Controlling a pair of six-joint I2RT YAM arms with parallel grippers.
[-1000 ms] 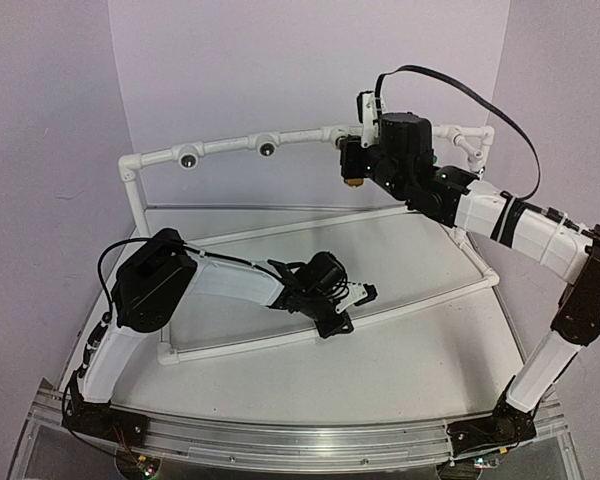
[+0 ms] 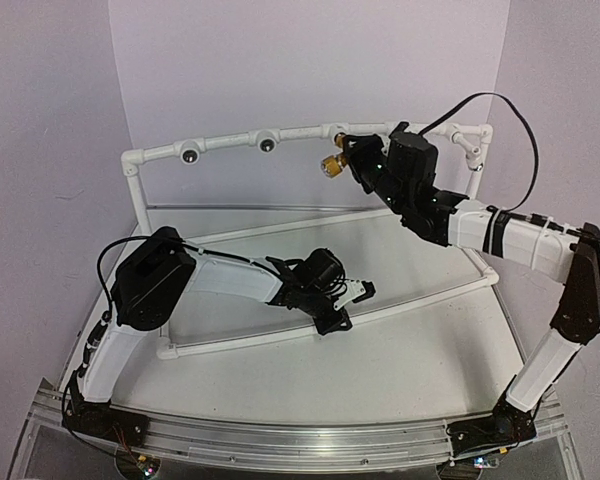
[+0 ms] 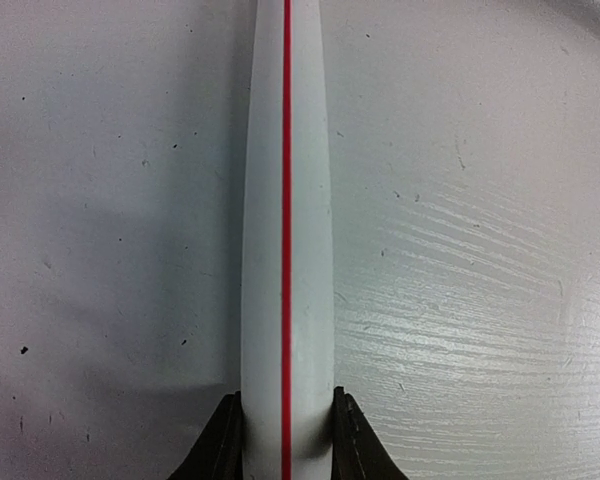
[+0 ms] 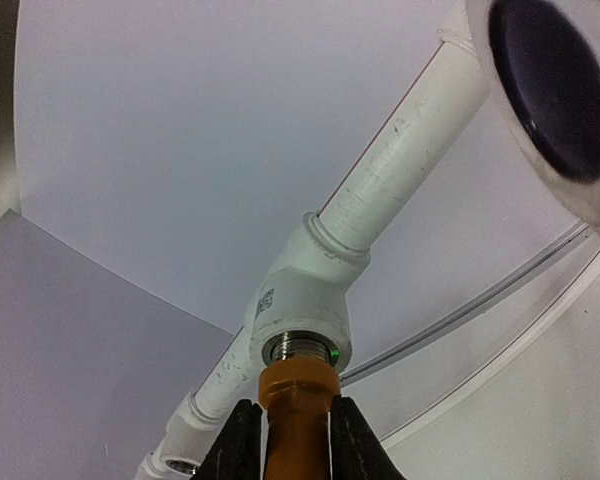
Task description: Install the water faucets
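A brass-coloured faucet (image 2: 333, 166) is at the third tee (image 2: 334, 129) of the upper white pipe, with my right gripper (image 2: 346, 148) around it. In the right wrist view my right gripper is shut on the faucet (image 4: 298, 385), whose end meets the tee (image 4: 300, 290) at a threaded metal fitting with some thread showing. My left gripper (image 2: 332, 320) is low on the front pipe; in the left wrist view its fingers are shut on that red-striped pipe (image 3: 265, 250).
Two other tees (image 2: 189, 145) along the upper pipe show open dark sockets. A side fitting (image 2: 472, 154) is at the right corner. The white board (image 2: 280, 390) in front of the frame is clear.
My right gripper and wrist have turned and shifted, the cable swinging rightward, and more of the faucet now shows. The left arm is almost unmoved.
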